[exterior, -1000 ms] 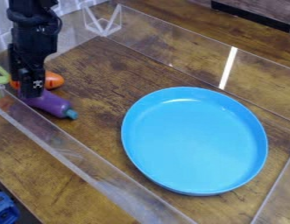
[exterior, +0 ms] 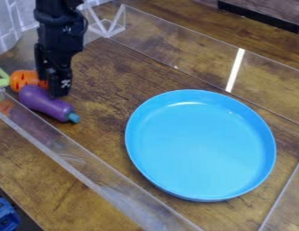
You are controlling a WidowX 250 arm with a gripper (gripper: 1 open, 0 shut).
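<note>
The black gripper [exterior: 55, 70] reaches down from the top left over an orange carrot-like object [exterior: 25, 79] and a purple eggplant [exterior: 47, 105], both lying at the left of the wooden surface. Its fingertips are at or just behind the orange object's right side; whether they touch it, or are open or shut, I cannot tell. A large blue plate [exterior: 200, 143] lies empty at the right.
A green object [exterior: 0, 77] sits at the left edge. Clear walls surround the work area. A blue item [exterior: 2, 216] is at the bottom left corner. The middle of the surface [exterior: 127, 81] is bare.
The gripper has moved to the right, from above the left part of the objects to the orange object's right side. The eggplant appears not to have shifted.
</note>
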